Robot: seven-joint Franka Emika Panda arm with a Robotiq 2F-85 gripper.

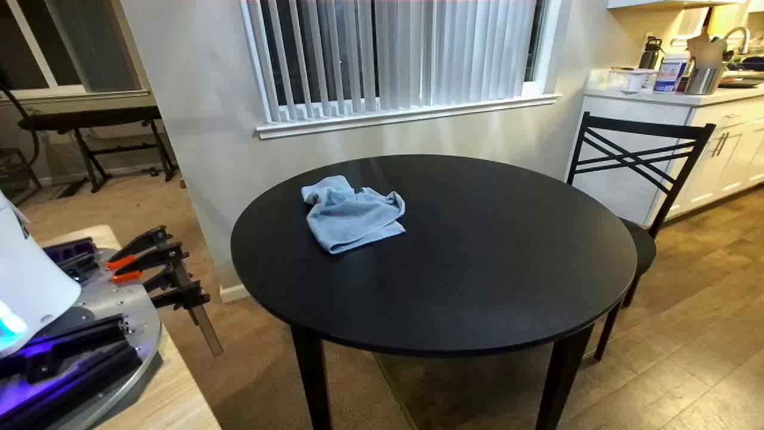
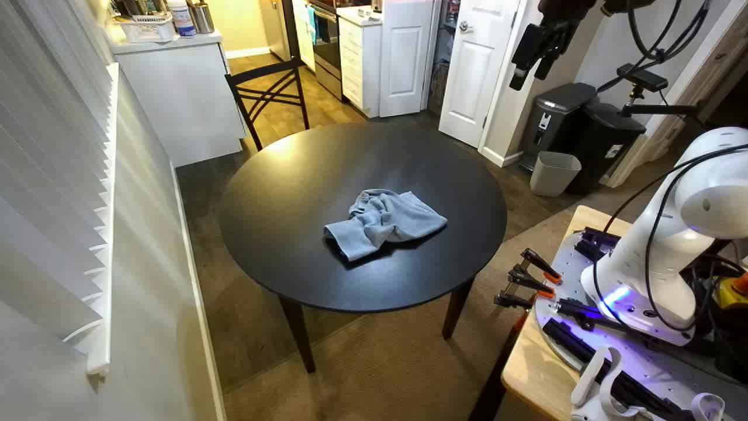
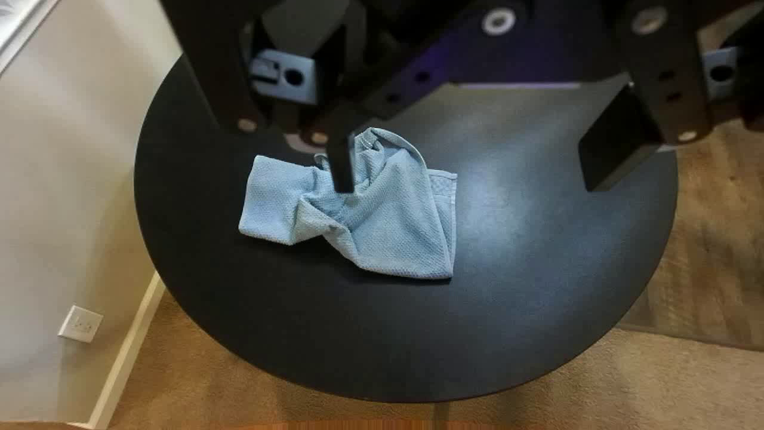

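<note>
A light blue cloth [image 1: 354, 215] lies crumpled on the round black table [image 1: 487, 265], left of its middle in exterior view 1. In exterior view 2 the same cloth [image 2: 389, 223] shows a flat flap at its left and bunched folds in the centre. High above the tabletop, at the upper right of that view, hangs my gripper [image 2: 529, 73]. The wrist view has the gripper with its fingers spread wide and nothing between them. One finger hides a little of the cloth [image 3: 401, 222] below, without touching it.
Around the cloth the tabletop is bare. A black chair [image 2: 270, 98] stands at the table's far side. A window wall [image 1: 208, 143] runs close behind the table. Black clamps [image 2: 526, 277] stick out from the robot's stand toward the table. Bins [image 2: 557, 126] stand farther back.
</note>
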